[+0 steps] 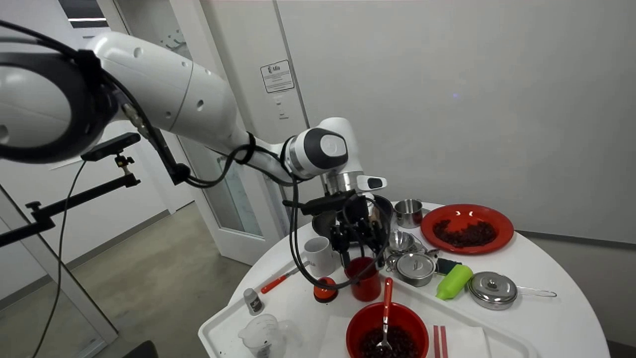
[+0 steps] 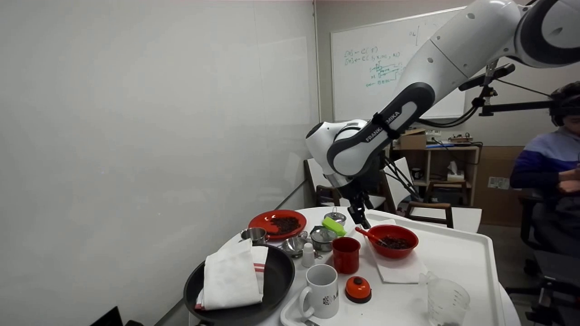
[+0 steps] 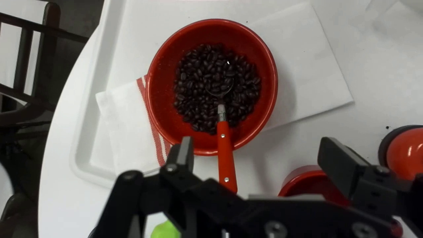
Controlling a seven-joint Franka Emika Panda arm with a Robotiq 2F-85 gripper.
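Observation:
My gripper stands open with nothing between its fingers, above the tray beside the red bowl. Dark beans cover the bowl's bottom. A spoon with a red handle rests with its tip in the beans and its handle over the rim; in the wrist view the handle's end appears between my fingers, closer to the left one. The red mug is partly hidden behind the right finger. From exterior view 1, my gripper appears just over the mug, though its exact height is unclear.
An orange-topped bell and a white mug stand near the red mug. Steel pots, a green bottle and a red plate of beans crowd the back. A clear measuring cup stands on the tray.

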